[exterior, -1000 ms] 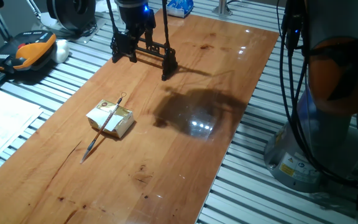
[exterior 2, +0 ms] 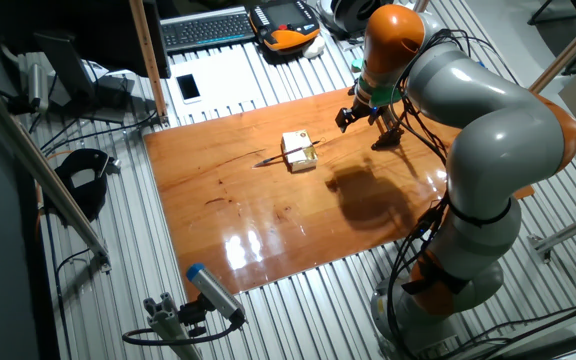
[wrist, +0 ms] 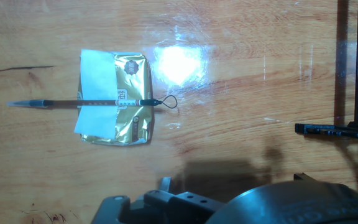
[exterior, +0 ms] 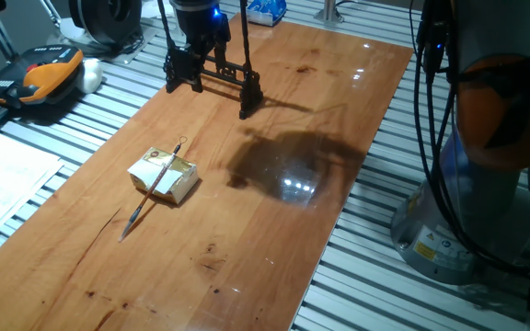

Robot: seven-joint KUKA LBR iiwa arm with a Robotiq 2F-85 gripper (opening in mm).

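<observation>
A brush [exterior: 151,190] with a dark handle, a pale tip and a loop at its end lies across a small gold box [wrist: 132,124] with a white strip on top. Both ends of the brush overhang the box, as the wrist view shows. A black stand [exterior: 250,92] with upright posts is on the far part of the board, at the right edge of the wrist view. My gripper is over the board near this stand, apart from box and brush. Its fingertips show wide apart at the bottom of the wrist view, with nothing visible between them.
The wooden board [exterior: 237,267] has wide free room around the box. Beyond its edge are an orange and black device [exterior: 35,78], white paper [exterior: 7,179] and a phone [exterior 2: 188,88]. A blue packet [exterior: 265,11] sits at the far end.
</observation>
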